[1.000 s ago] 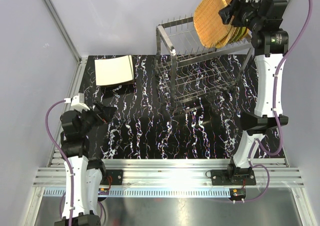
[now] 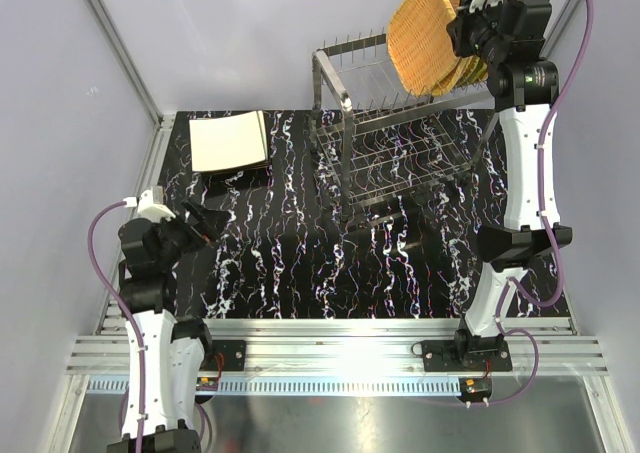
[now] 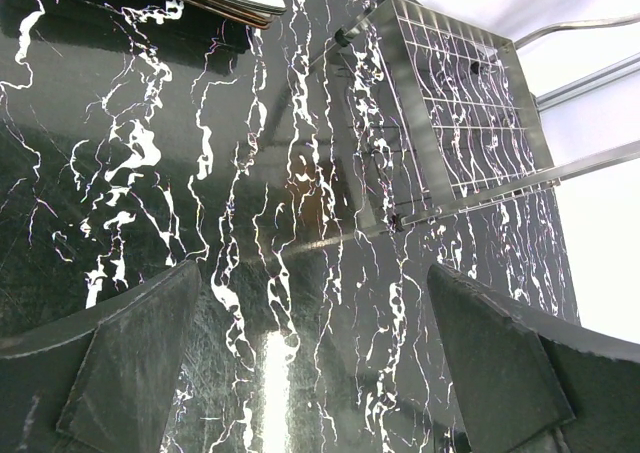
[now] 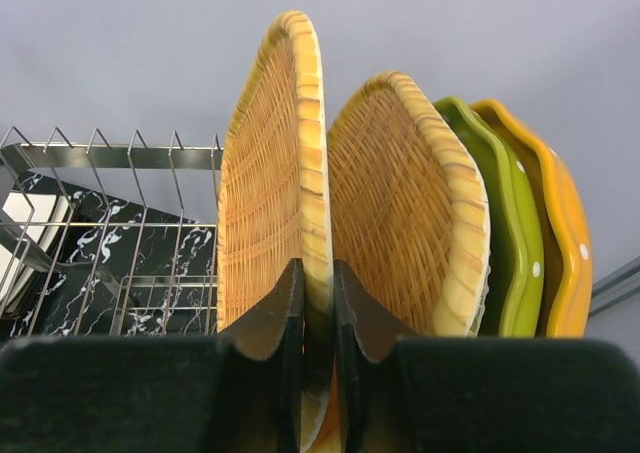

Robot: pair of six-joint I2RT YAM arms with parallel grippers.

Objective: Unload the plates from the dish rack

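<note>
In the top view, a yellow wicker plate stands on edge in the upper tier of the metal dish rack. My right gripper is shut on this plate's rim, with a finger on either side. Just right of it in the right wrist view leans a second wicker plate. Beyond that stand a green plate and an orange plate with white dots. My left gripper hangs over the counter, its fingers wide apart with nothing between them.
A cream-coloured square stack lies at the back left of the black marbled counter. Between it and the rack runs a bare strip, and the counter's front is clear. The rack's lower tier is empty.
My right gripper has moved left onto the nearest wicker plate, and its fingers have closed on the rim. The left arm has shifted only slightly. The plates remain in the rack.
</note>
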